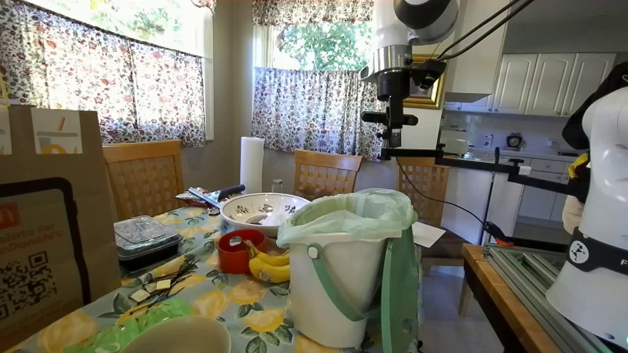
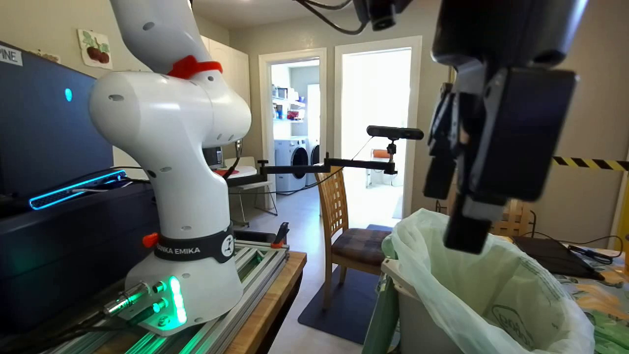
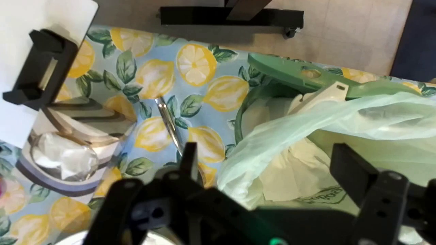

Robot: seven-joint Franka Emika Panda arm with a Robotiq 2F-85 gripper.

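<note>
Open, with nothing between its fingers, my gripper [image 1: 395,135] hangs high above the table and points down. In exterior view 2 the gripper [image 2: 452,206] appears close to the camera, in front of the lined bin. A white bin [image 1: 335,294] with a green handle stands at the table's right side, its top draped with a pale green bag [image 1: 353,214]. From the wrist, the bag's mouth [image 3: 282,143] lies below and partly between the fingers. Something pale and crumpled [image 3: 294,173] shows inside; I cannot tell whether it is separate from the liner.
Left of the bin are bananas [image 1: 272,265], a red container [image 1: 240,253] and a patterned white bowl [image 1: 262,209]. A black tray with a clear lid [image 1: 146,238] and a paper bag [image 1: 53,223] stand farther left. A camera bar [image 2: 395,132] extends near the arm.
</note>
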